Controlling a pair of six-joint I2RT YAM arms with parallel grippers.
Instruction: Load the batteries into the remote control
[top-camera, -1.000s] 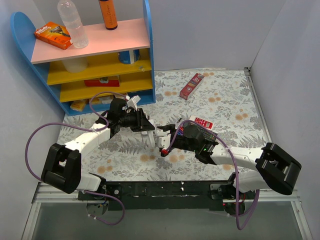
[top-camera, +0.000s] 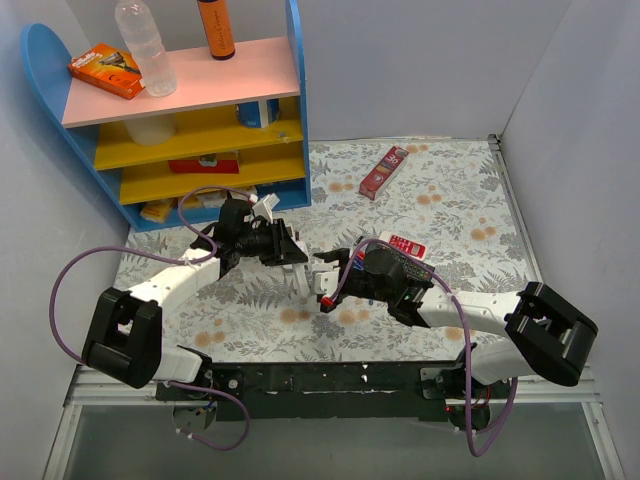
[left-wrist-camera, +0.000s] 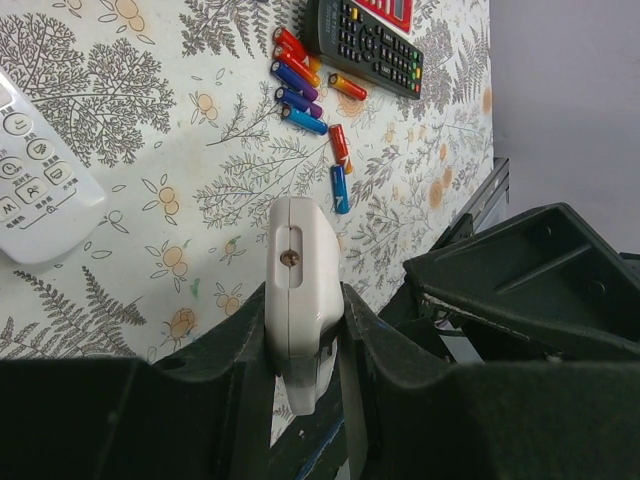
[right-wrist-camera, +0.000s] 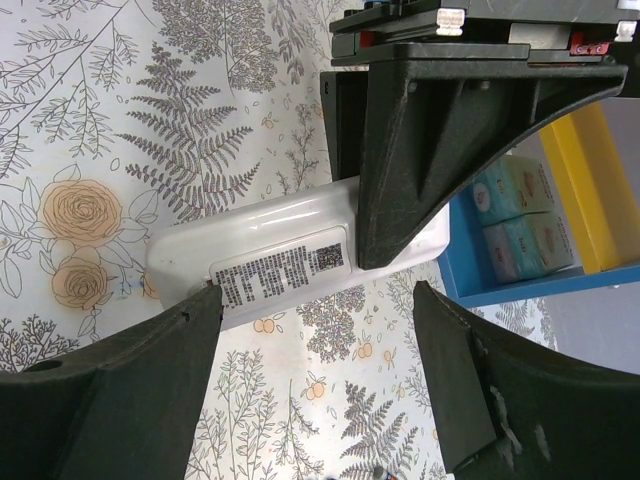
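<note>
A white remote (top-camera: 302, 278) is held above the table, with my left gripper shut on it. In the left wrist view its narrow side, with a small round hole, faces the camera. The right wrist view shows its labelled face (right-wrist-camera: 280, 275), with the left gripper's black finger (right-wrist-camera: 395, 180) across it. My right gripper stands part open before that face, nothing gripped between its fingers. Several batteries lie on the table: purple ones (left-wrist-camera: 296, 100), a blue one (left-wrist-camera: 340, 190) and red ones (left-wrist-camera: 340, 147). Whether the battery compartment is open cannot be seen.
Another white remote (left-wrist-camera: 40, 185) lies on the patterned table. A black remote (left-wrist-camera: 365, 45) lies by the batteries, with a red object (top-camera: 405, 245) behind it. The blue shelf (top-camera: 307, 100) stands at the back left; a red box (top-camera: 384, 172) lies at the back.
The right arm has shifted slightly to the left. The left arm and the remote it holds look unmoved.
</note>
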